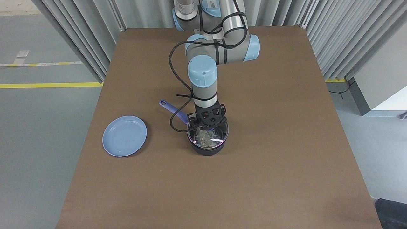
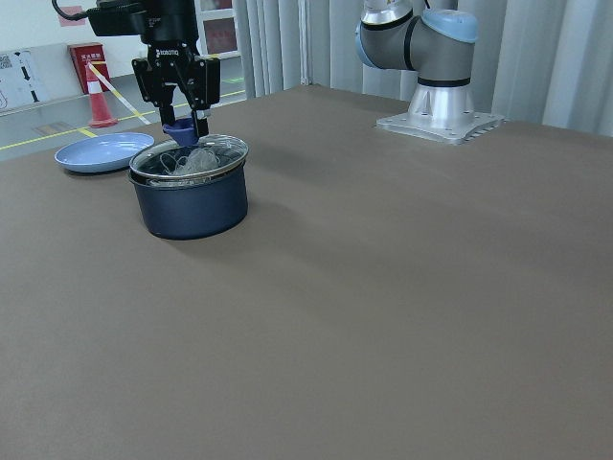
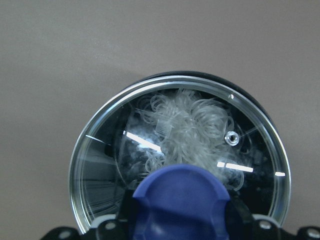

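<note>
A dark pot (image 2: 192,211) with a long blue handle (image 1: 171,109) stands mid-table, with clear, tangled strands inside. The glass lid (image 3: 115,165) sits on or just over its rim, roughly centred; whether it rests fully cannot be told. My gripper (image 2: 182,120) is directly above, shut on the lid's blue knob (image 3: 181,205), which fills the space between the fingers in the wrist view.
A blue plate (image 1: 124,135) lies on the table (image 1: 286,160) left of the pot in the front view. The table's right side and near part are clear.
</note>
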